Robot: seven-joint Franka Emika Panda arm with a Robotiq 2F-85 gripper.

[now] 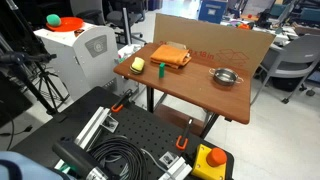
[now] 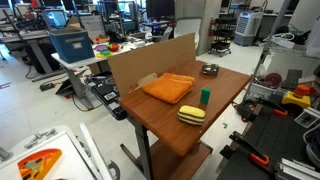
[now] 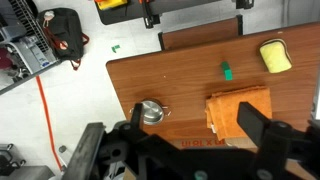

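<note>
On the brown table (image 1: pixel 200 95) lies a folded orange cloth (image 1: pixel 170 54), with a yellow sponge (image 2: pixel 191 114) close to it near a table end. A small green object (image 2: pixel 205 96) stands upright between the sponge and the open middle. Toward the opposite end sits a metal bowl (image 1: pixel 226 76) with handles. Looking down in the wrist view, my gripper is high over the table, its dark fingers wide apart and nothing visible between them. The cloth (image 3: pixel 240 112) and bowl (image 3: pixel 152 112) appear on either side of the gap.
A cardboard panel (image 2: pixel 155 62) stands along the table's back edge. A black base bench (image 1: pixel 150 135) carries cables and a yellow box with a red button (image 1: pixel 216 157). Bare tabletop lies between the cloth and bowl.
</note>
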